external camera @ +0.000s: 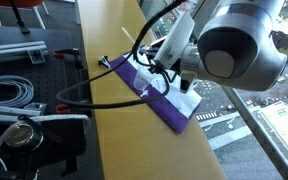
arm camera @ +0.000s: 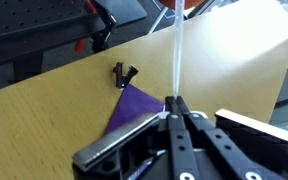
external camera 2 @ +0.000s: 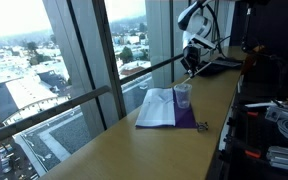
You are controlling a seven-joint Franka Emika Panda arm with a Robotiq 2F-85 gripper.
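A thin white stick (arm camera: 178,55) extends from between the fingertips of my gripper, which is shut on it. In the second exterior view the gripper (external camera 2: 191,72) hangs just above and beside a pale translucent cup (external camera 2: 182,95). That cup stands on a purple sheet (external camera 2: 184,118) with a white paper (external camera 2: 156,108) over part of it. The first exterior view shows the purple sheet (external camera: 172,114) below the arm, whose cables partly hide the fingers. A purple corner (arm camera: 132,108) shows beyond the gripper in the wrist view.
A small dark object (arm camera: 124,75), its kind unclear, lies beside the purple sheet. Along one side stands a black cart (external camera: 46,75) with coiled white cable (external camera: 9,92); windows (external camera 2: 44,80) line the other. The near tabletop (external camera 2: 114,155) is bare.
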